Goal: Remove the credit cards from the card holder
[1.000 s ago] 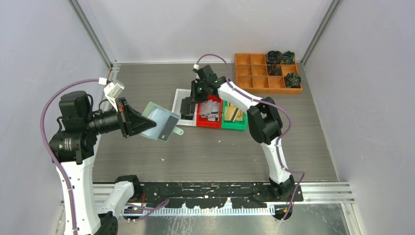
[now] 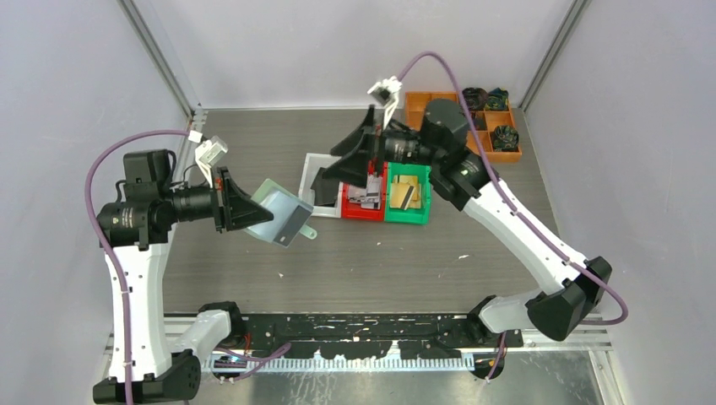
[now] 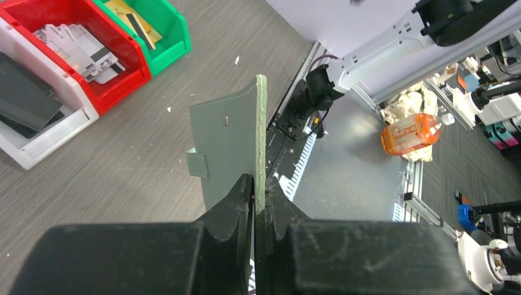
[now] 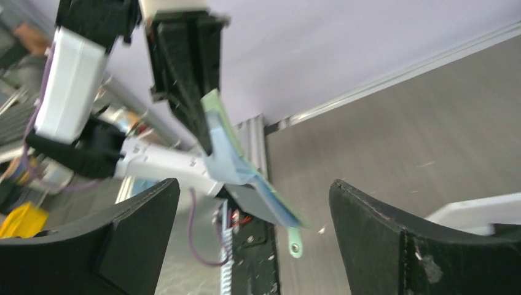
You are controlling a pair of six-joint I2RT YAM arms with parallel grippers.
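Note:
Held in the air at the left is a pale green card holder [image 2: 283, 213] with a clear sleeve and a grey card [image 2: 294, 224] showing in it. My left gripper [image 2: 268, 216] is shut on its edge; in the left wrist view the holder's green cover [image 3: 224, 141] stands upright between the fingers. My right gripper [image 2: 338, 160] is raised above the bins, its fingers wide apart with nothing between them. From the right wrist view, the holder [image 4: 246, 166] appears ahead in the gap, well away from the right fingers [image 4: 381, 239], its snap tab hanging down.
Three joined bins stand mid-table: white [image 2: 308, 173] with dark cards, red [image 2: 363, 214] with grey-white cards, green [image 2: 422, 194] with gold cards. An orange compartment tray [image 2: 418, 108] with dark bundles sits at the back right. The front of the table is clear.
The right gripper has risen from over the white bin, swung to point left, and its arm has shifted right. The left gripper has barely moved, still gripping the holder.

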